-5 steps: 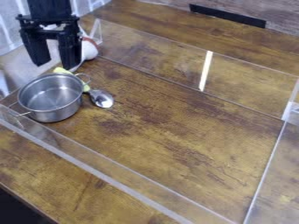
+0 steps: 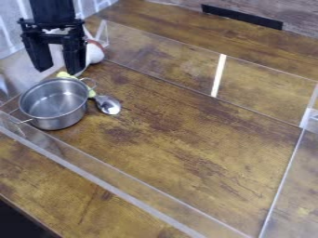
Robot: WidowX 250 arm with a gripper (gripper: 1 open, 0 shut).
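Observation:
My black gripper hangs at the upper left, above and behind a steel pot, its fingers apart. The pot has thin side handles and looks empty. A spoon lies on the wood just right of the pot. A small yellow object sits behind the pot, partly hidden. A white round object is behind the gripper; what it is I cannot tell.
Clear plastic walls border the wooden work surface. The middle and right of the surface are clear, apart from a thin white strip near the back.
My gripper has shifted slightly over the last second; the pot and spoon have not moved.

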